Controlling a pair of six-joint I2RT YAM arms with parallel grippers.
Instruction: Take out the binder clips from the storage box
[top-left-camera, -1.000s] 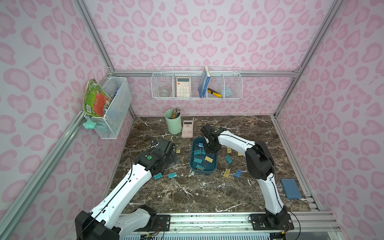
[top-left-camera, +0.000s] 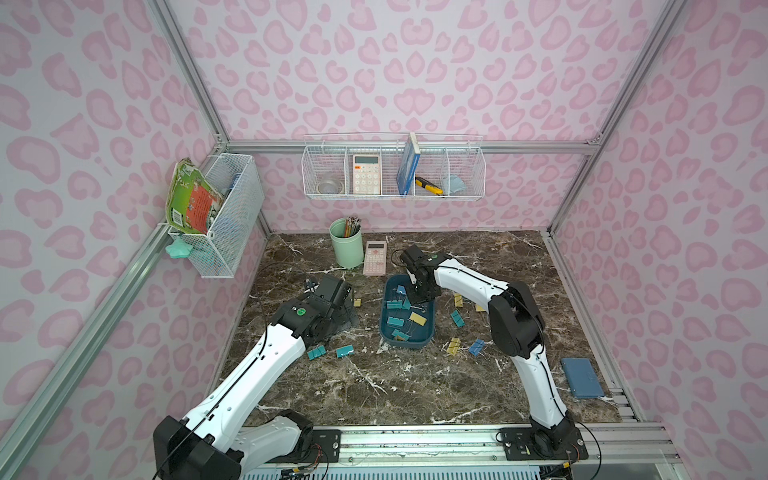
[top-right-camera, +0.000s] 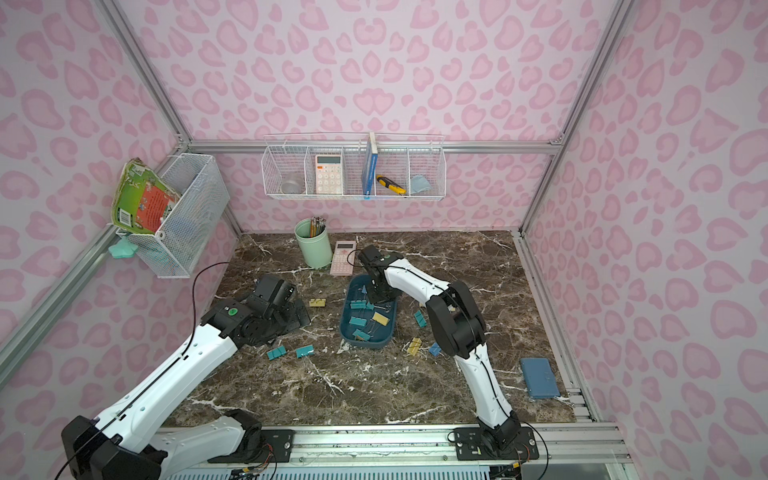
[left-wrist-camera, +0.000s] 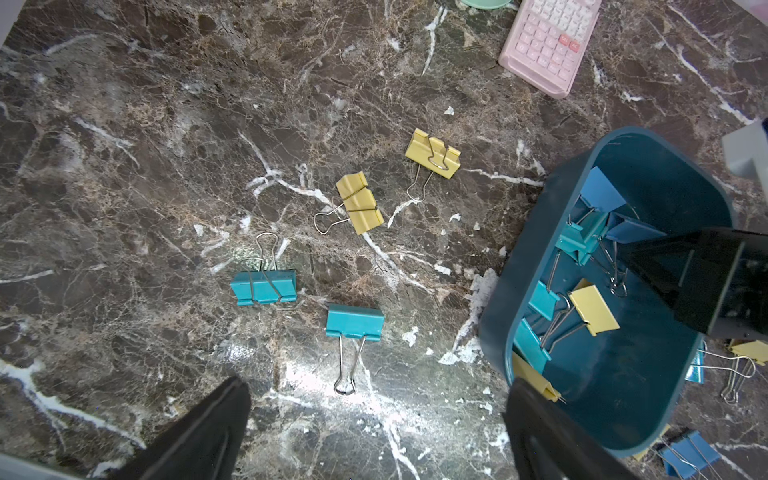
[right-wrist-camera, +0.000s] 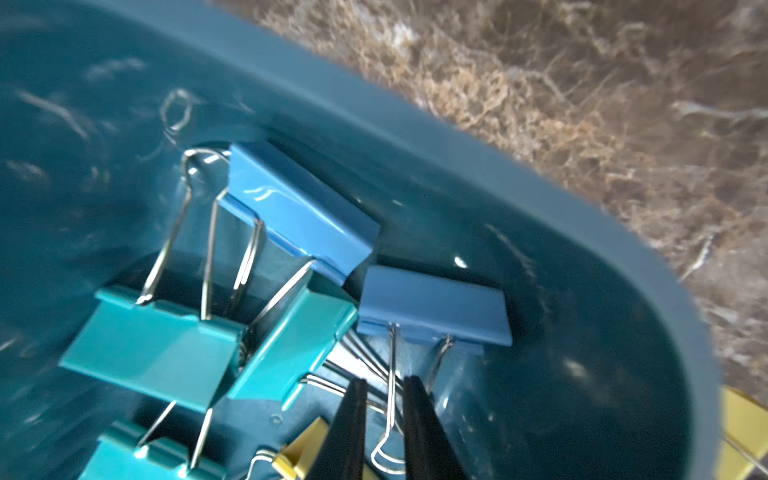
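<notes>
In the dark blue storage box (left-wrist-camera: 512, 304) lie several teal, blue and yellow binder clips. My right gripper reaches down into it at the far end, shut. A wire handle of a blue clip (right-wrist-camera: 436, 302) shows between its fingertips; whether it is pinched cannot be told. Beside that lie another blue clip (right-wrist-camera: 300, 208), a tilted teal clip (right-wrist-camera: 296, 340) and a flat teal clip (right-wrist-camera: 152, 348). Left of the box, my left gripper is open above the table, holding nothing. Below it are two teal clips (left-wrist-camera: 354, 321) and two yellow clips (left-wrist-camera: 360, 202).
More loose clips, including a blue clip (top-left-camera: 476, 347) and a teal clip (top-left-camera: 457, 318), lie right of the box. Behind it are a pink calculator (top-left-camera: 374, 258) and a green pen cup (top-left-camera: 347, 248). A blue notebook (top-left-camera: 581, 377) rests far right. The front table is bare.
The right arm has shifted only slightly, its gripper staying inside the box. My left arm has barely moved. Some clips near the right gripper seem to have shifted a little.
</notes>
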